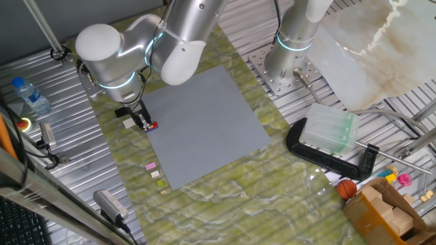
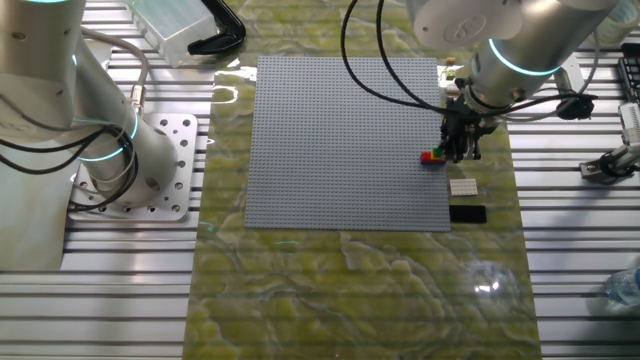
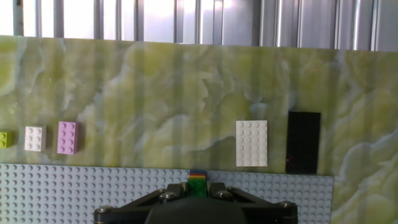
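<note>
A small stack of coloured bricks sits at the edge of the grey baseplate. In it, a red brick shows with a green brick beside and above it. My gripper is right over this stack, fingers pointing down, one on each side of the green brick and seemingly against it. Blue, red and yellow bands show just beyond the green in the wrist view. The fingers hide the lower part of the stack, so how the bricks join is unclear.
Off the plate's edge lie a white flat brick, a black flat piece, a pink brick, a small white brick and a lime brick. The baseplate's middle is clear. A black clamp stands beyond its far side.
</note>
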